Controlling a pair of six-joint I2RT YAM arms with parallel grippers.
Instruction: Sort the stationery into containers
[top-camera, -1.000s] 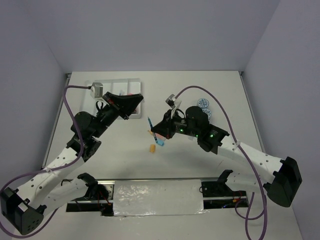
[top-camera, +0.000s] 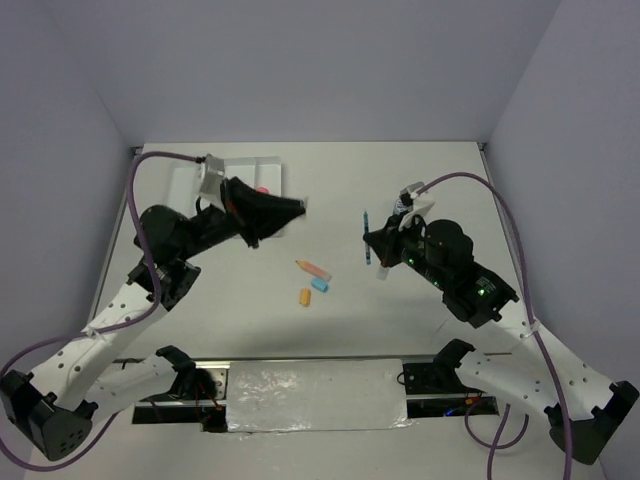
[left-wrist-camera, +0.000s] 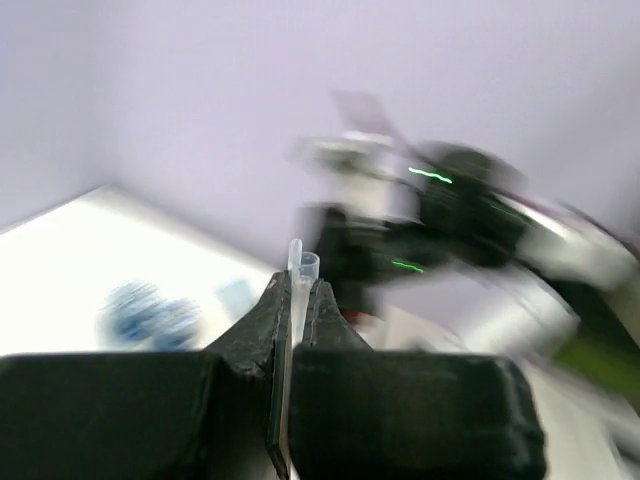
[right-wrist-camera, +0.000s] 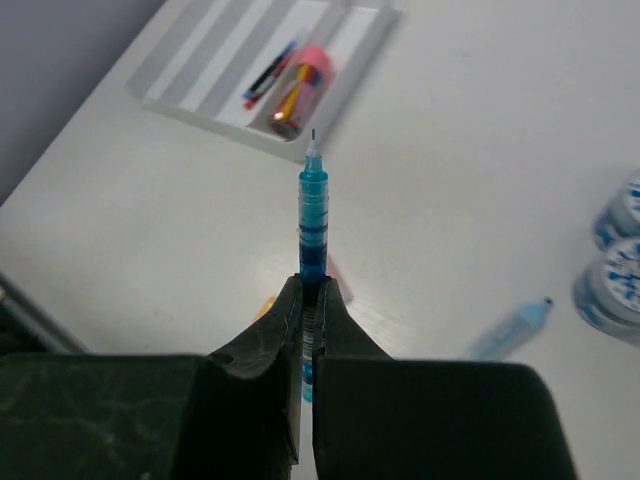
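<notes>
A blue pen stands upright in my right gripper, which is shut around its middle; its fine tip points up. In the top view the same pen rises beside the right gripper, above the table. My left gripper is shut on a thin translucent piece, perhaps a clear tube or cap; from above, the left gripper hangs right of the white tray. This divided tray holds pens and a pink-topped cylinder. A pencil-shaped piece, a blue block and an orange block lie mid-table.
Two round jars stand at the right; the right arm partly covers them from above. A pale blue tube-like item lies near them. The table's front and far middle are clear. The left wrist view is blurred.
My right gripper has moved right with the pen, away from the loose pieces and toward the jars. The left gripper has shifted a little right, farther from the tray.
</notes>
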